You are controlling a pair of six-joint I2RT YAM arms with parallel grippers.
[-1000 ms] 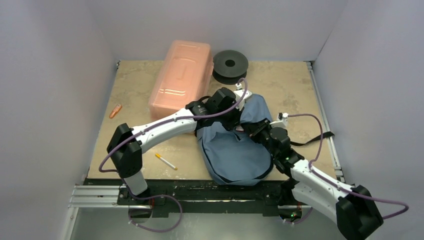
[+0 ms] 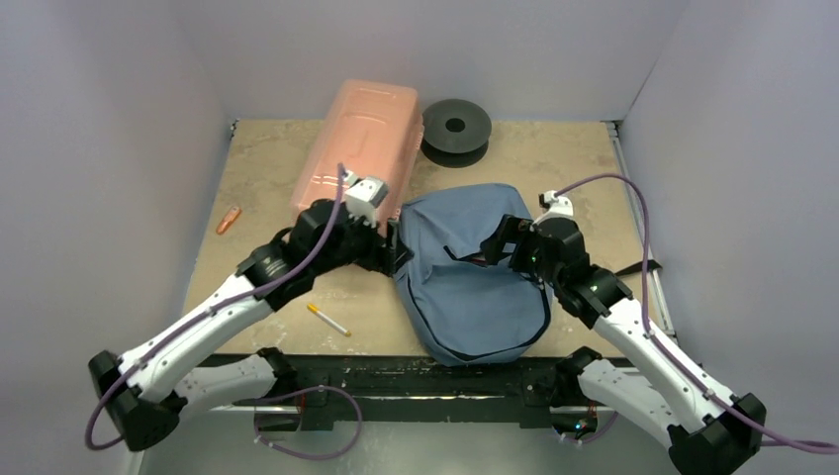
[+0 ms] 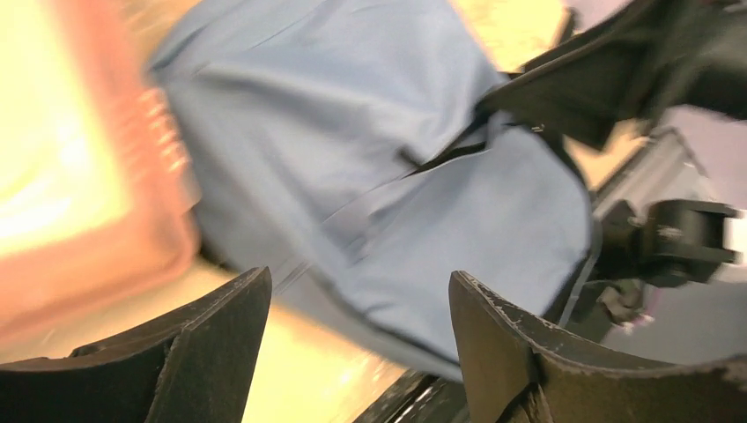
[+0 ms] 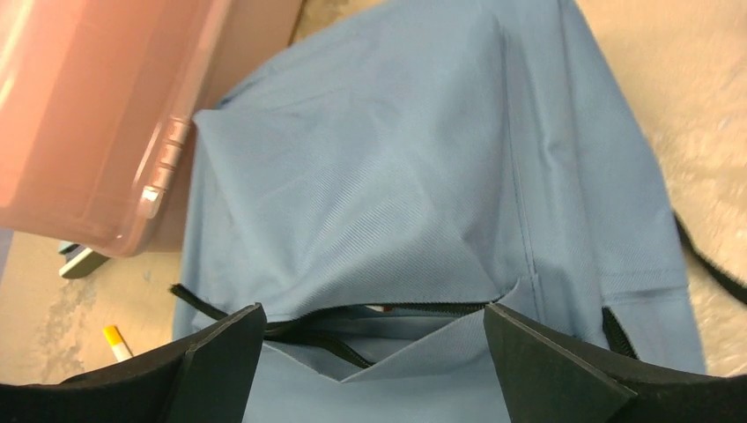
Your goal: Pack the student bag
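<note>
A blue-grey bag (image 2: 465, 312) lies open-zipped on the table, its pocket slit across the middle, with a small reddish-white bit showing inside. My left gripper (image 2: 394, 252) is over the bag's left edge, fingers apart with nothing between them; its wrist view is blurred. My right gripper (image 2: 503, 237) stands open above the pocket slit, nothing between its fingers. An orange small item (image 2: 228, 220) lies at the far left; a yellow-capped white marker (image 2: 328, 320) lies left of the bag.
A translucent pink box (image 2: 351, 139) sits left of and behind the bag, beside a dark spool (image 2: 455, 134) at the back. A black strap (image 2: 633, 268) extends right. Table is clear at the back right.
My left gripper has pulled away leftward from the bag's middle. My right gripper has risen and moved slightly up in the top view, away from the pocket.
</note>
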